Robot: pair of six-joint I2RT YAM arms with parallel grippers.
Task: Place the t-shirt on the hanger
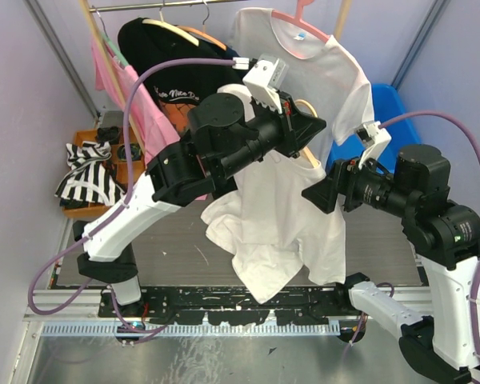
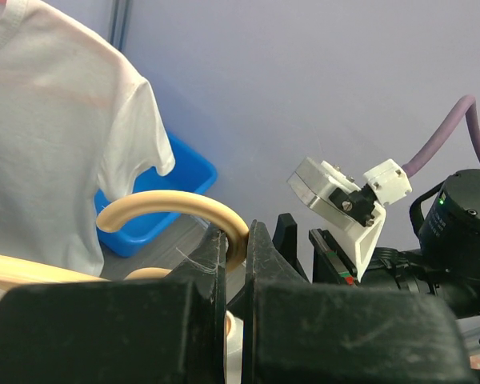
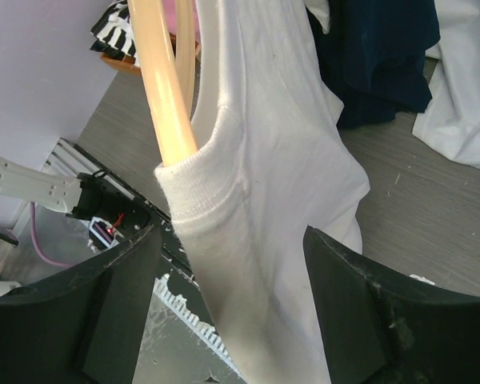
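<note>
A pale plastic hanger (image 2: 176,200) is held by its hook; my left gripper is shut on it. In the top view the left gripper (image 1: 316,124) is above the white t-shirt (image 1: 272,216), which hangs down over the table. One end of the hanger (image 3: 162,88) reaches into the shirt's ribbed collar (image 3: 204,176) in the right wrist view. My right gripper is open, its fingers standing apart on either side of the collar fabric and not closed on it. The hanger's far end is hidden inside the shirt.
A rack (image 1: 156,6) at the back carries a black shirt (image 1: 164,68), pink clothing (image 1: 140,104) and another white shirt (image 1: 304,68) on a pink hanger. A blue bin (image 1: 388,108) stands at right, and a brown box (image 1: 84,212) with striped cloth at left.
</note>
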